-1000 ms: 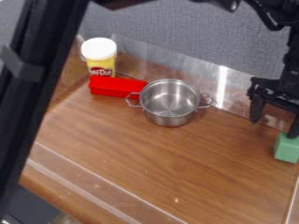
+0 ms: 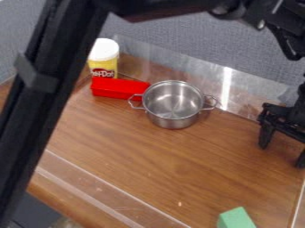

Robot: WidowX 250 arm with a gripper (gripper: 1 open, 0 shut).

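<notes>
My black gripper (image 2: pixel 283 135) is at the right edge of the camera view, low over the wooden table (image 2: pixel 131 178), open, partly cut off by the frame. A green block (image 2: pixel 234 219) lies near the front of the table, below and left of the gripper and apart from it.
A steel pot (image 2: pixel 173 109) with two handles stands at the back middle. A red block (image 2: pixel 113 88) and a Play-Doh tub (image 2: pixel 103 62) are at the back left. The middle and front left of the table are clear.
The green block has moved from beside the gripper at the right to the front of the table, lately a little farther down and left. The gripper has shifted slightly down and right.
</notes>
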